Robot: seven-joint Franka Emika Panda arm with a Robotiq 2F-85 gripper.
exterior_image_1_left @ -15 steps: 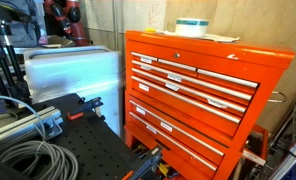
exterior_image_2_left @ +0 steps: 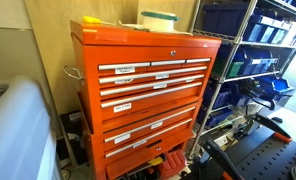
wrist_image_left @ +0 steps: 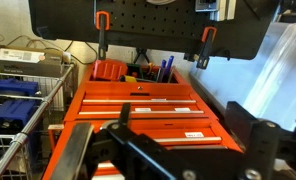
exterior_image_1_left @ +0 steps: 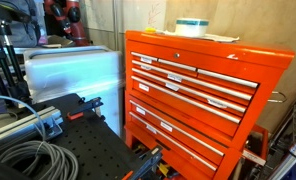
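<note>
In the wrist view my gripper is open, its two dark fingers wide apart at the lower left and lower right. Nothing sits between them except the view of the orange tool chest (wrist_image_left: 146, 108) beyond. That chest (exterior_image_1_left: 193, 88) stands off the table's edge, with its labelled drawers shut in exterior view 1. A white round tub with a teal band (exterior_image_2_left: 156, 20) rests on the chest's top. Low at the chest, tools including blue-handled ones (wrist_image_left: 166, 70) show in an open red space. Neither exterior view shows my gripper clearly.
The black perforated table (exterior_image_1_left: 93, 145) has clamps at its edge and a coiled cable (exterior_image_1_left: 33, 160). A white bin (exterior_image_1_left: 73, 70) stands left of the chest. Wire shelving with blue bins (exterior_image_2_left: 250, 55) rises at the right in exterior view 2.
</note>
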